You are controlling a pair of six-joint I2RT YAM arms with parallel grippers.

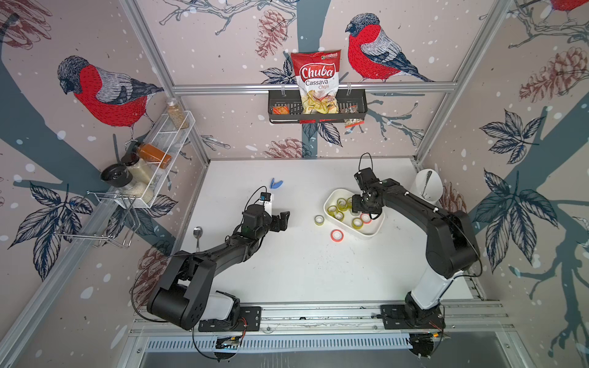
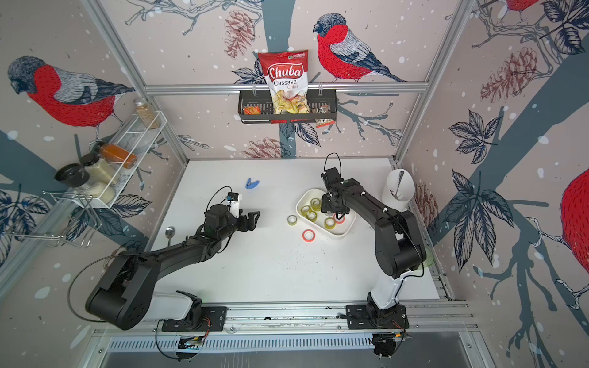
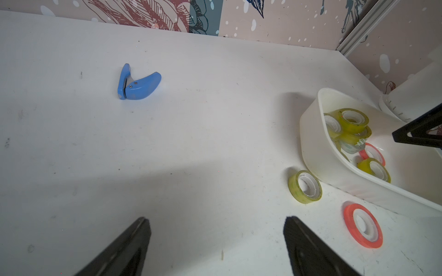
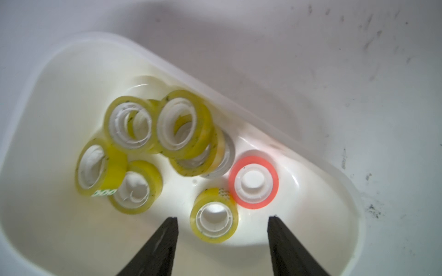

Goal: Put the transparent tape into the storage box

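The white storage box (image 4: 313, 179) stands on the right half of the table. Inside it lie several yellowish transparent tape rolls (image 4: 214, 219), some stacked, and one red tape roll (image 4: 253, 182). On the table just left of the box sits another transparent tape roll (image 3: 305, 186); a second red roll (image 3: 362, 225) lies in front of the box. Above the box is my right gripper, its fingers apart with nothing held, the rolls showing below between them. My left gripper hovers over the left part of the table, open and empty.
A blue tool (image 3: 140, 85) lies at the back of the table and a spoon (image 1: 197, 235) at its left edge. Behind the box to the right stands a white container (image 2: 398, 187). The front middle of the table is clear.
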